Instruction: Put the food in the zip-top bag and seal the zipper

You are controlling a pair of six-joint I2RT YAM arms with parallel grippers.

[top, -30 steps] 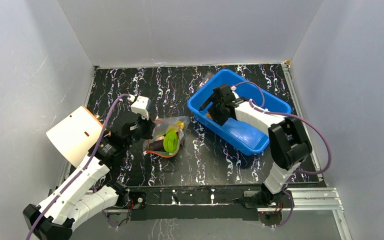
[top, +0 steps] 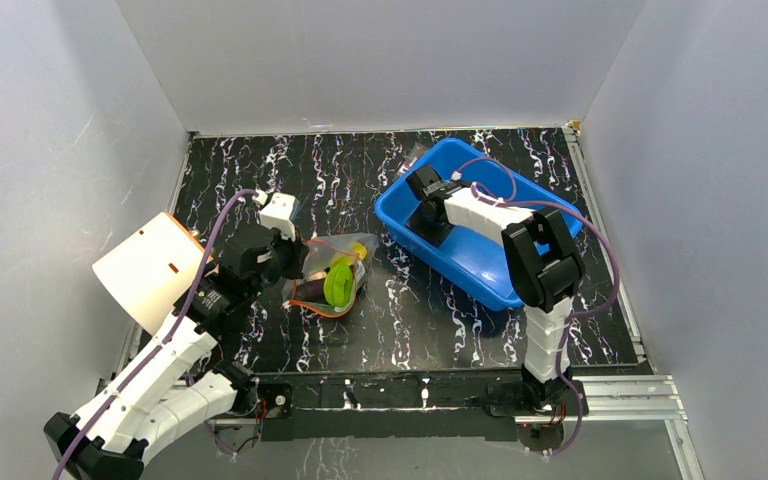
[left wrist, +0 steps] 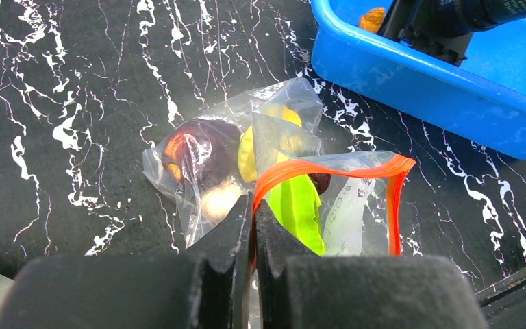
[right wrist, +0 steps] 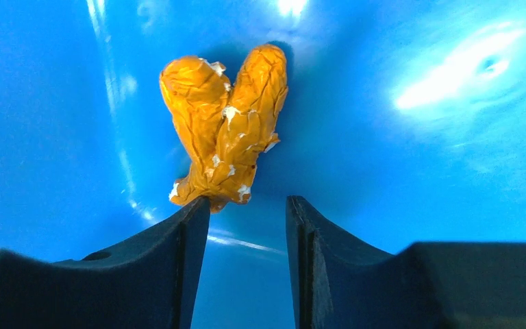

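Observation:
An open zip top bag (top: pixel 325 275) with orange zipper holds food: yellow and green items, a dark round one and a pale one. My left gripper is shut on the bag's orange rim (left wrist: pixel 330 166). My right gripper is part open inside the blue bin (top: pixel 500 260); an orange crinkled food piece (right wrist: pixel 240 137) lies on the bin floor just beyond its fingertips, close to the left one. Nothing clearly sits between them.
A white board (top: pixel 145 265) leans at the left. Bare marble table (top: pixel 270 180) shows behind the bag. Grey walls enclose the work area.
My right arm swung leftward within the bin. The left arm and bag are nearly unchanged.

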